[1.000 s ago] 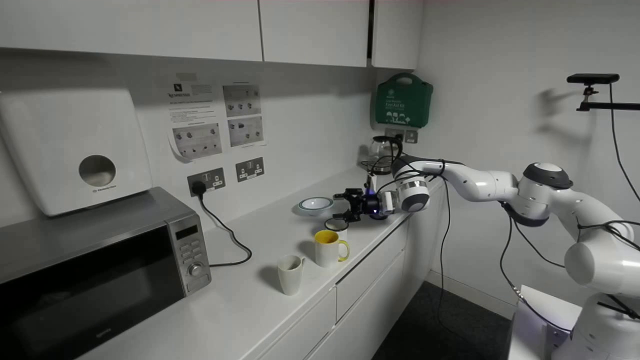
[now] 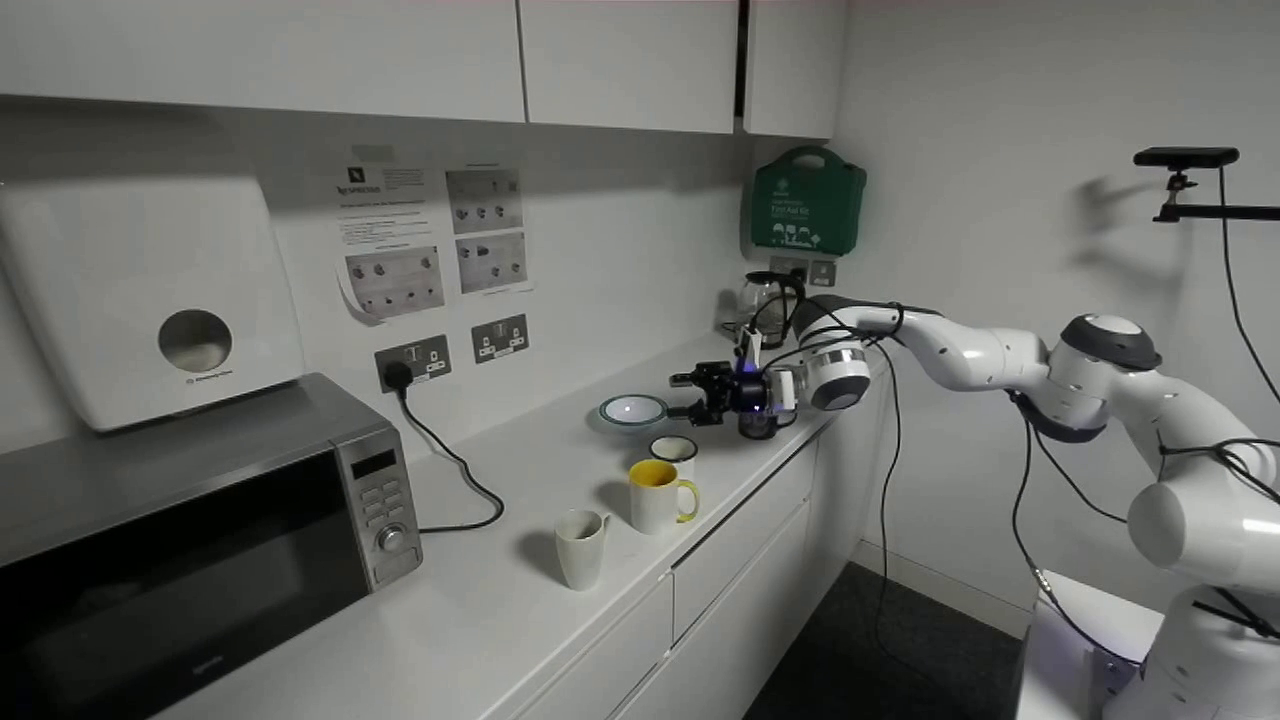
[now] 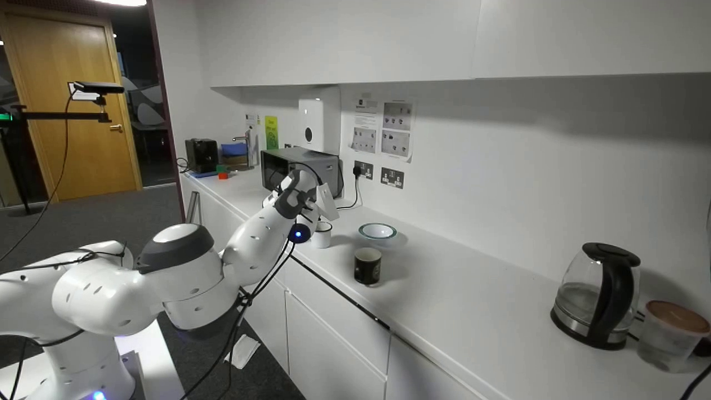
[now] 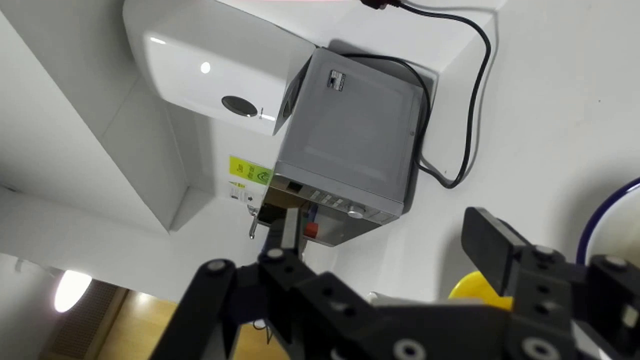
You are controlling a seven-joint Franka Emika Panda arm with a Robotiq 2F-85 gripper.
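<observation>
My gripper (image 2: 679, 397) hangs over the counter with its fingers apart and nothing between them; in the wrist view a wide gap separates the dark fingers (image 4: 489, 246). It is above and just behind a white mug with a dark rim (image 2: 673, 451). Further left are a white mug with yellow inside (image 2: 654, 502) and a plain white mug (image 2: 581, 552). A pale rimmed bowl (image 2: 632, 412) lies nearer the wall. The black mug (image 3: 367, 266) is partly hidden by the gripper in exterior view 1. Exterior view 2 has the gripper hidden behind the arm.
A microwave (image 2: 216, 504) occupies the counter's left part, its cable (image 2: 462, 474) looping beside it. At the far end stand a kettle (image 3: 595, 296) and a lidded tub (image 3: 671, 336). Between black mug and kettle the counter is clear.
My gripper has risen slightly and drawn back a little to the right, away from the dark-rimmed mug. The gap between its fingers looks somewhat narrower. The mugs and bowl have stayed put.
</observation>
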